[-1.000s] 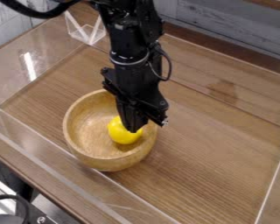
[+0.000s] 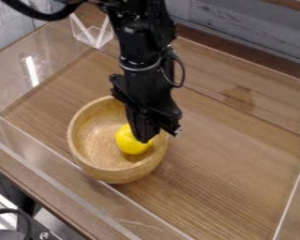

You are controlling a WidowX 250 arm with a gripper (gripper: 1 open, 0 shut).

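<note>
A black robot gripper (image 2: 145,120) points down over a round wooden bowl (image 2: 94,156) at the middle left of the camera view. In the bowl lies a yellow object (image 2: 130,142), partly hidden by the gripper's tip, which is just above or at it. The gripper looks shut, and whether it touches the yellow object cannot be made out.
The wooden table (image 2: 221,159) is bare to the right of the bowl and behind it. White and clear edges border the table at the back and left. A black cable shows at the lower left corner.
</note>
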